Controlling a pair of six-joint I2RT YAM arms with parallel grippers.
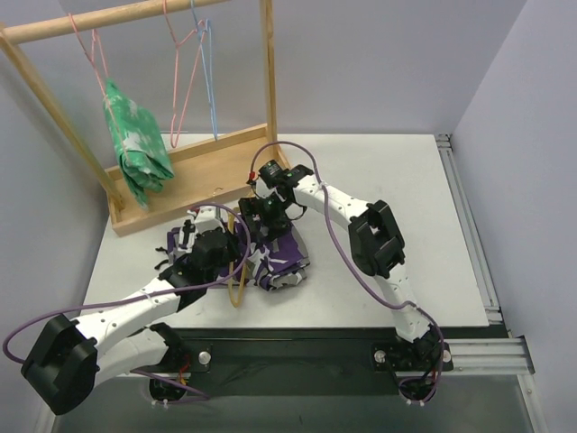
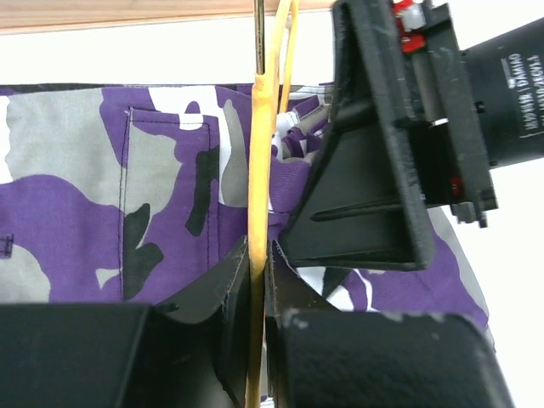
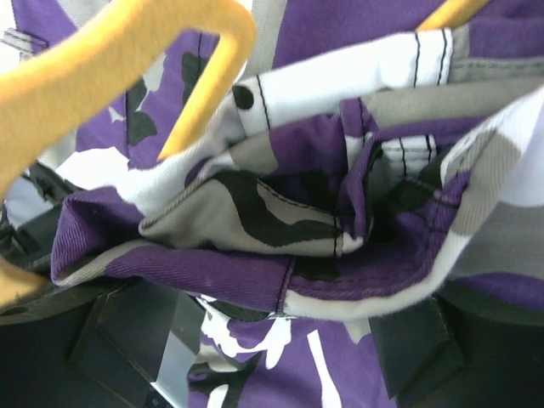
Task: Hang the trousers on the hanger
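The trousers, in purple, grey, white and black camouflage, lie on the table with part bunched up at the right. In the left wrist view a yellow hanger is pinched in my left gripper, which is shut on it, over the trousers. My right gripper is open at the folded cloth; its fingers stand wide apart to either side. A raised fold of the trousers crosses the hanger in the right wrist view. Part of the hanger is hidden by cloth.
A wooden rack stands at the back left, with a green garment hanging on it and empty pink and blue hangers beside. The right side of the table is otherwise clear.
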